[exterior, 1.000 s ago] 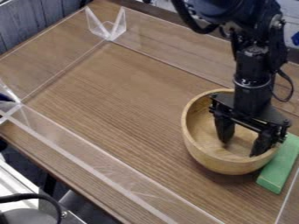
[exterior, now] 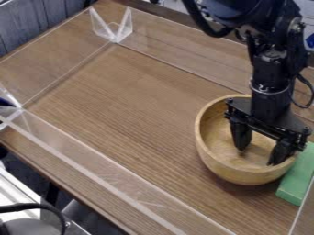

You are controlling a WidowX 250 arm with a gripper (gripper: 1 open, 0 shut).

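A wooden bowl [exterior: 218, 157] sits at the right of the wooden table. The black arm reaches down from the top, and its gripper [exterior: 263, 145] is inside the bowl, open, with its fingers spread. Nothing clearly shows between the fingers, though the bowl's floor is partly hidden behind them. A green object [exterior: 297, 184] lies right beside the bowl, partly cut off by the frame's edge.
The left and middle of the table [exterior: 105, 92] are clear. Clear plastic pieces stand along the table's edges at the back and left. A black cable [exterior: 31, 207] lies at the bottom left.
The bowl and gripper have shifted very slightly to the right since a second ago. The green object also sits a little farther right.
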